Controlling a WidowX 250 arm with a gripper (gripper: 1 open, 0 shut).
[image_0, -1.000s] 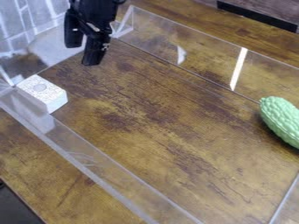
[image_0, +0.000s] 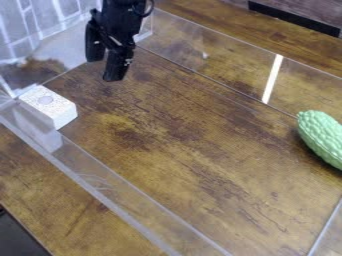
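Note:
My black gripper (image_0: 110, 55) hangs at the top left of the camera view, open, over the back left of a clear-walled enclosure. A white block (image_0: 48, 109) with a printed pattern on top lies below and left of it, apart from it. A pale green, bumpy corn-shaped object (image_0: 321, 136) lies at the right edge, far from the gripper.
Clear plastic walls (image_0: 140, 215) border the wooden floor (image_0: 194, 150). The middle of the floor is bare. A dark slotted panel lies at the top right.
My gripper has shifted slightly to the right over the last second. The white block and the green object have not moved.

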